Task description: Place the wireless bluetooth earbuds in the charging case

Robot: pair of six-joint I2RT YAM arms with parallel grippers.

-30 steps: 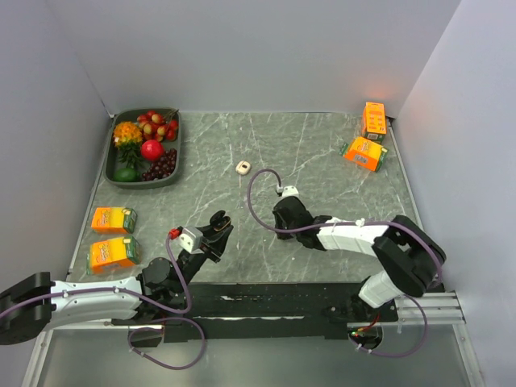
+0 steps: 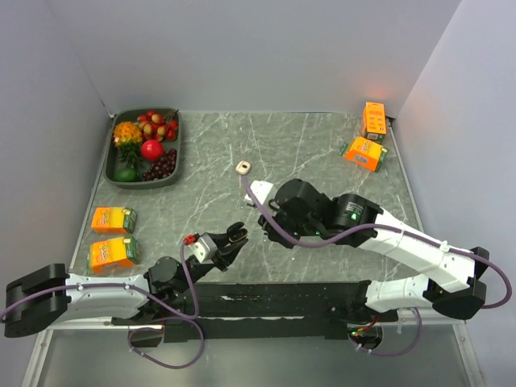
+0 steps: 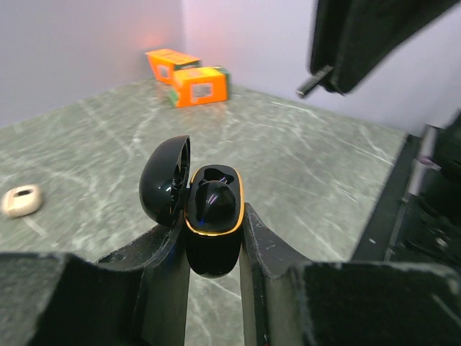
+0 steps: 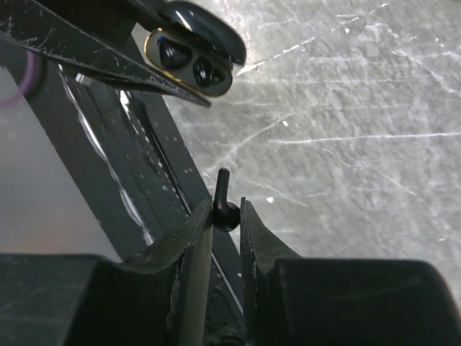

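Observation:
My left gripper (image 2: 230,250) is shut on the black charging case (image 3: 213,216), held upright with its lid up. In the right wrist view, its two wells face me at the upper left, one holding an earbud, the other empty. My right gripper is shut on a black earbud (image 4: 223,189), stem pointing up, below and slightly right of the case, apart from it. In the left wrist view that arm looms at the upper right. A small white object (image 2: 243,167) lies on the marble table behind.
A tray of fruit (image 2: 111,165) stands at the back left. Orange boxes lie at the left (image 2: 113,254) and back right (image 2: 367,153). The middle of the marble table (image 2: 185,210) is mostly clear.
My right arm has risen and moved left toward the case. My left gripper has shifted slightly right with the case in it.

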